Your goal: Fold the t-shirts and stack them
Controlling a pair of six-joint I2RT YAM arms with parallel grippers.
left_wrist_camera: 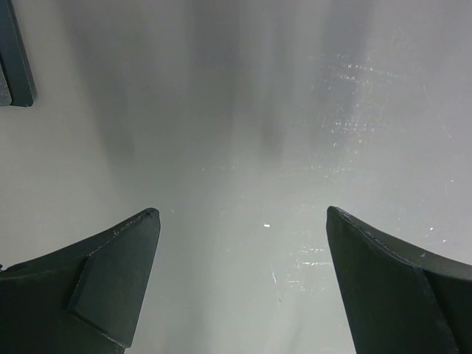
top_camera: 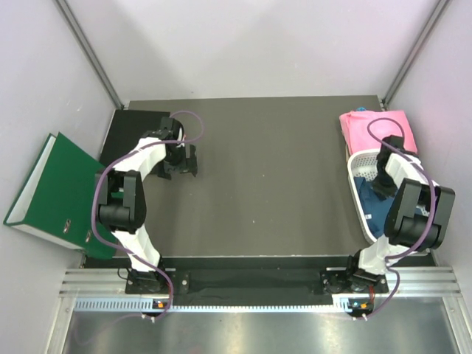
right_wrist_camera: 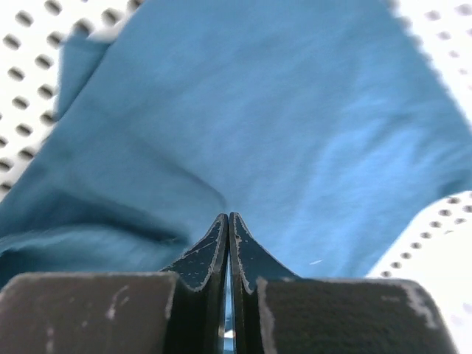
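A blue shirt (top_camera: 372, 214) lies crumpled in the white perforated basket (top_camera: 355, 212) at the right, filling much of the right wrist view. My right gripper is shut, its tips over the blue cloth (right_wrist_camera: 280, 133); none shows clearly between them. A folded pink shirt (top_camera: 369, 129) lies at the back right, just behind the basket. My left gripper stands open over bare table at the left, with nothing between its fingers.
A green binder (top_camera: 55, 199) leans at the left wall, beside a black mat (top_camera: 125, 133) at the back left. The middle of the table (top_camera: 258, 177) is clear.
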